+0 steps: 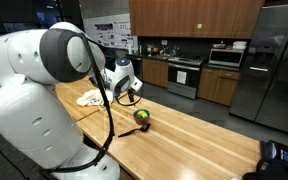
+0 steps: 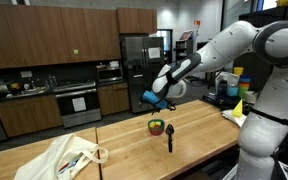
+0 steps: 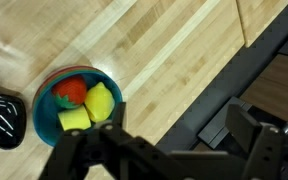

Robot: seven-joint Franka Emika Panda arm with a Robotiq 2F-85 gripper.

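Note:
A round bowl [image 3: 39, 124] with a teal rim stands on the wooden table. In the wrist view it holds a red strawberry-like piece [image 3: 70, 92], a yellow lemon-like piece [image 3: 99, 101] and a yellow blocky piece [image 3: 74, 119]. My gripper is open, its fingers apart with the table's edge and the dark floor showing between them. Both exterior views place the gripper [image 2: 156, 102] above the table near the bowl [image 2: 156, 130], not touching it. Beside the bowl lies a black utensil [image 3: 2, 118], also visible as a dark utensil [image 1: 134, 131] in exterior view 1.
A crumpled white cloth [image 2: 69, 158] covers one end of the table. The long stretch of tabletop [image 1: 194, 140] away from the cloth is clear. Kitchen cabinets, an oven [image 1: 185, 78] and a fridge [image 1: 267, 65] stand well behind.

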